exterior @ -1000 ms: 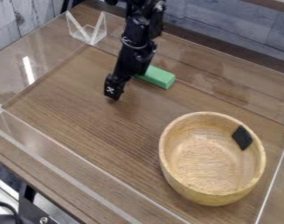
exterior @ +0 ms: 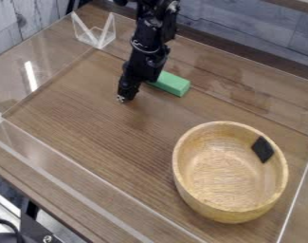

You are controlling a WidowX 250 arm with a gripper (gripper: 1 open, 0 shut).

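Note:
My black gripper point(exterior: 127, 93) hangs low over the wooden table point(exterior: 93, 142) in the upper middle of the camera view, shut, with nothing visible between its fingers. Just right of it, partly behind the arm, lies a green block point(exterior: 171, 84).
A round beige bowl point(exterior: 229, 195) with a black patch inside, against its back right wall, fills the lower right. A clear plastic holder point(exterior: 93, 28) stands at the back left. The left and middle of the table are clear.
The gripper has shifted slightly up, away from the front of the table. The block and bowl look unmoved.

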